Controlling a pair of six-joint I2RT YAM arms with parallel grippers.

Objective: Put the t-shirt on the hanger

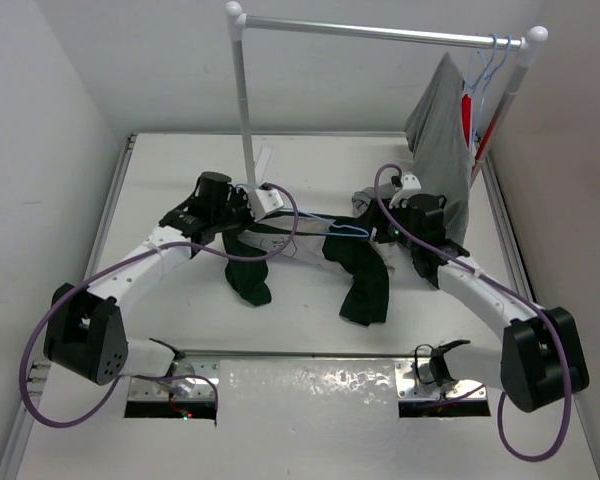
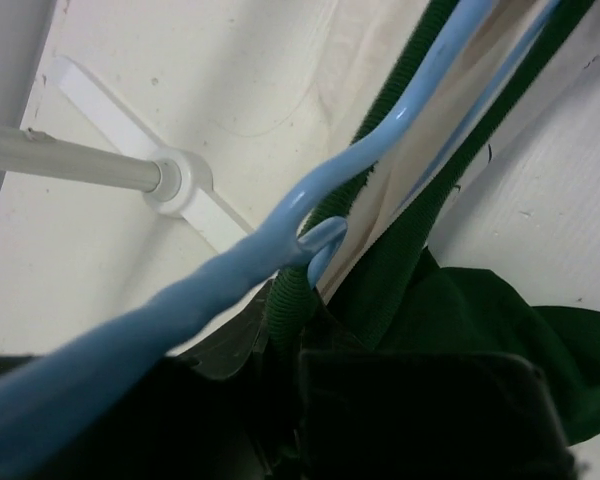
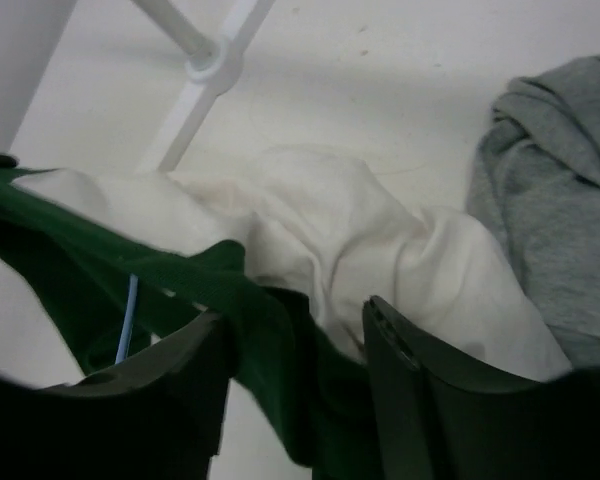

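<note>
A dark green and white T-shirt (image 1: 362, 285) is stretched between the grippers above the table, its green sleeves hanging at both sides. A blue hanger (image 2: 391, 125) lies along the collar, inside the shirt's opening. My left gripper (image 1: 244, 205) is shut on green fabric, and the hanger's end passes over its finger. My right gripper (image 1: 377, 224) is at the shirt's other side, its fingers apart around green and white cloth (image 3: 280, 340); whether it grips is unclear in the blurred right wrist view.
A rail rack (image 1: 375, 30) stands behind, with grey garments (image 1: 438, 150), a red one and blue hangers on its right. Grey cloth (image 3: 545, 200) lies beside the shirt. The table's left is clear.
</note>
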